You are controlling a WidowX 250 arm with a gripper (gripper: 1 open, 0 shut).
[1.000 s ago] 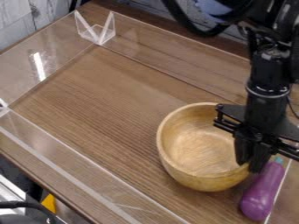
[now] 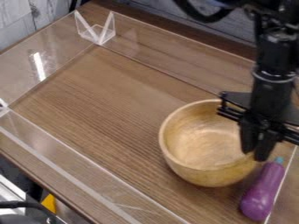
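Observation:
A wooden bowl (image 2: 193, 150) sits on the right part of the wooden table. My gripper (image 2: 253, 133) is over the bowl's right rim, its fingertips low at that side; whether they touch the rim or hold anything is unclear. A purple eggplant-like object (image 2: 264, 192) lies just right of the bowl, along the front right.
A clear angular plastic piece (image 2: 96, 26) stands at the back left. The middle of the table is clear. Dark cables show at the bottom left.
The gripper has shifted slightly right and looks a little blurred. The bowl has moved slightly right compared with a second ago.

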